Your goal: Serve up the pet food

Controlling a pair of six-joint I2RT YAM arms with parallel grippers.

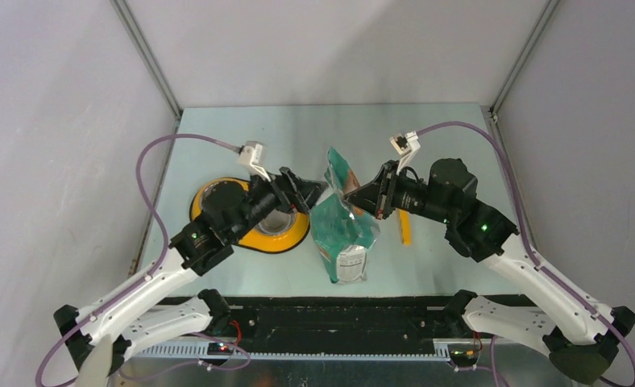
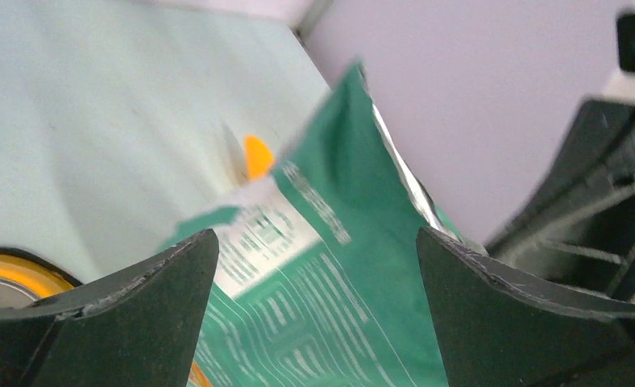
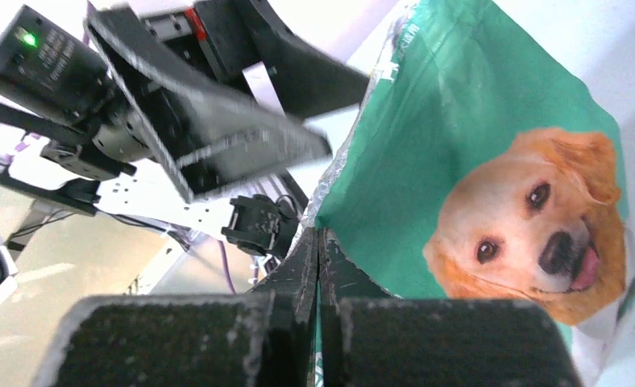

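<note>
A green pet food bag (image 1: 342, 234) stands on the table, its top crumpled upward. The right wrist view shows a puppy picture on the bag (image 3: 532, 218) and its silvery upper edge. My left gripper (image 1: 321, 192) is at the bag's upper left, open; in the left wrist view the bag (image 2: 314, 298) fills the space beyond its spread fingers (image 2: 500, 298). My right gripper is shut, its tips at the bag's silvery edge; whether film is pinched there cannot be made out. A yellow double-bowl feeder (image 1: 294, 239) lies under the left arm, partly hidden.
A yellow strip-like object (image 1: 405, 228) lies right of the bag, under the right gripper. The two grippers face each other closely across the bag top. Free table surface (image 1: 242, 133) stretches along the back and at the right.
</note>
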